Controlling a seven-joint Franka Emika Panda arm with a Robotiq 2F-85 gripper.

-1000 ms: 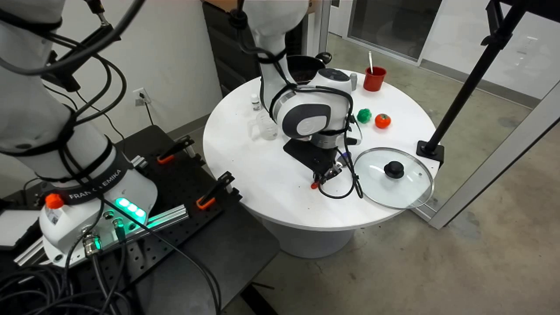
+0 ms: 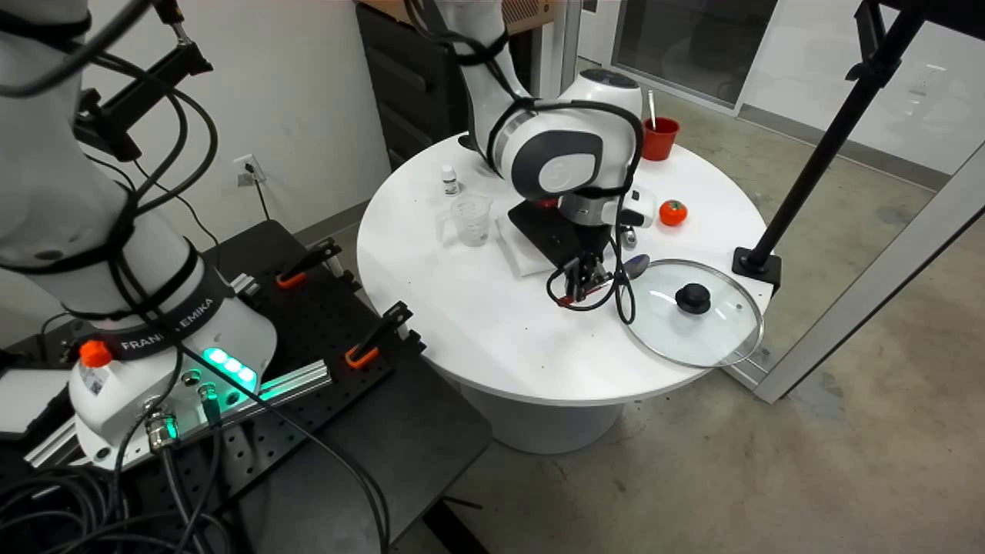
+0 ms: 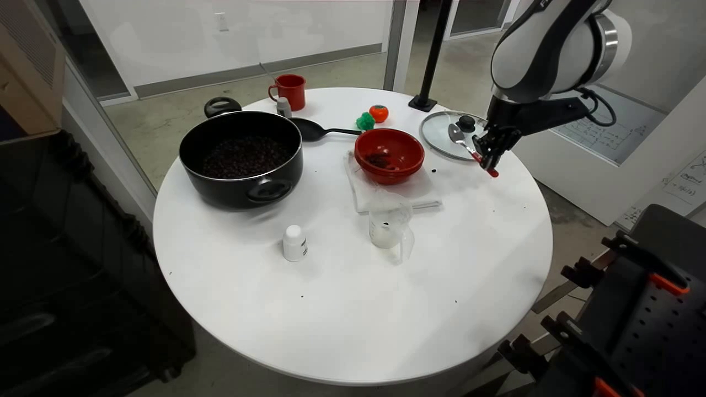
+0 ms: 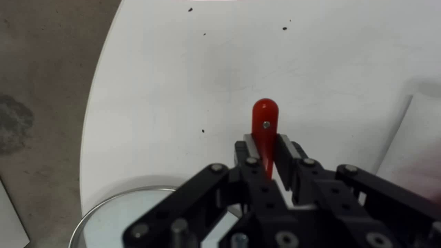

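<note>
A spoon with a red handle point(image 4: 265, 117) and a metal bowl point(image 3: 456, 133) is held by its handle, and my gripper is shut on it. In the second exterior view the gripper point(image 3: 488, 157) hangs over the right part of the table, beside the glass lid. The spoon's bowl end point(image 2: 635, 267) shows by the lid's edge in the first exterior view, where the gripper point(image 2: 582, 288) partly covers the handle. The wrist view shows the handle's rounded end poking out past the fingers; the metal bowl is hidden there.
The glass lid point(image 3: 437, 138) lies near the table edge. Stacked red bowls point(image 3: 390, 173) rest on a white cloth point(image 3: 423, 198). A black pot point(image 3: 198, 188), clear measuring cup point(image 3: 384, 231), white bottle point(image 3: 294, 245), tomato point(image 3: 379, 113) and red mug point(image 3: 291, 92) stand around. The front table is clear.
The arm has risen and shifted a little away from the table's near edge, carrying the spoon with it. The spoon's bowl now shows clearly by the lid.
</note>
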